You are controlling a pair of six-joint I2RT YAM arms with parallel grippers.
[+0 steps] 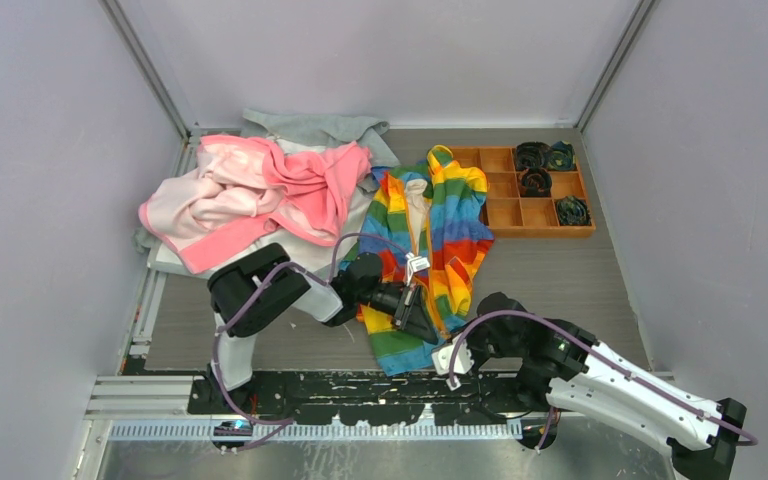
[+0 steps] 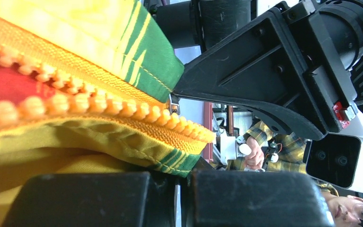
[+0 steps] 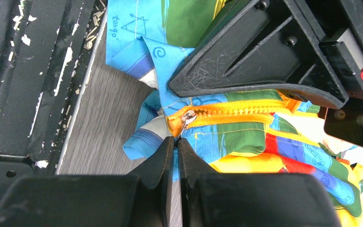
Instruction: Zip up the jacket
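The rainbow striped jacket [image 1: 455, 230] lies front up on the table, its hem toward the near edge. My left gripper [image 1: 420, 325] is at the lower front edge, shut; in the left wrist view yellow zipper teeth [image 2: 142, 112] run just past its tips, and whether anything is between them is hidden. My right gripper is shut on the metal zipper pull [image 3: 187, 118] at the bottom of the yellow zipper, where the two sides meet. The other gripper's black body hangs just above it in that view.
A pink and white garment pile [image 1: 250, 195] fills the back left. An orange compartment box [image 1: 505, 225] with dark rolled items stands at the back right. Bare table [image 1: 580, 290] shows right of the jacket. Walls close in both sides and the back.
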